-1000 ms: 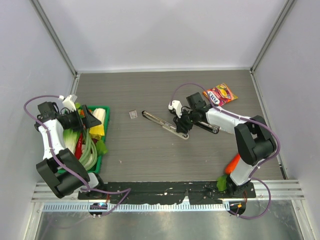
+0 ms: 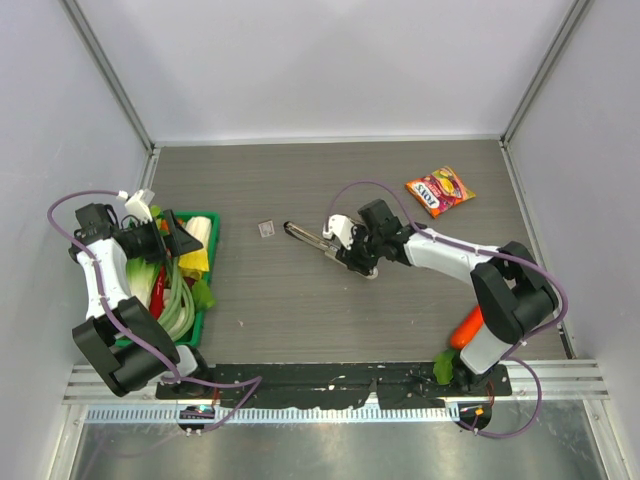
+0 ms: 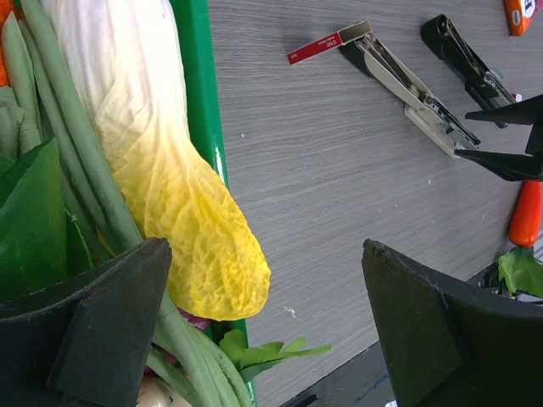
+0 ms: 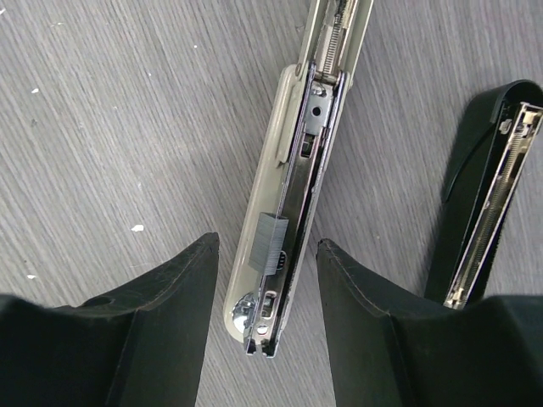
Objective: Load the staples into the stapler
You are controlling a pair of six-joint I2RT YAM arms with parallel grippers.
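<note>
A beige stapler (image 2: 308, 237) lies unfolded on the table, its metal channel bared in the right wrist view. A short grey strip of staples (image 4: 269, 242) rests against the channel's left edge near its end, and looks tilted rather than seated inside. On either side of that strip, apart from it, are the fingers (image 4: 197, 275) of my right gripper, which is open. The left wrist view shows the stapler (image 3: 399, 80) with a small red-labelled box by its end. Over the vegetable basket, my left gripper (image 2: 178, 242) stands open with nothing between its fingers.
A black stapler (image 4: 488, 203), also opened, lies right of the beige one. The green basket (image 2: 216, 228) of vegetables is at the left. A snack bag (image 2: 441, 190) and a carrot (image 2: 466, 328) lie at the right; a small square item (image 2: 266, 229) sits left of the stapler.
My right gripper has shifted slightly left over the beige stapler, and its arm now covers the black stapler in the top view. The left arm has stayed still.
</note>
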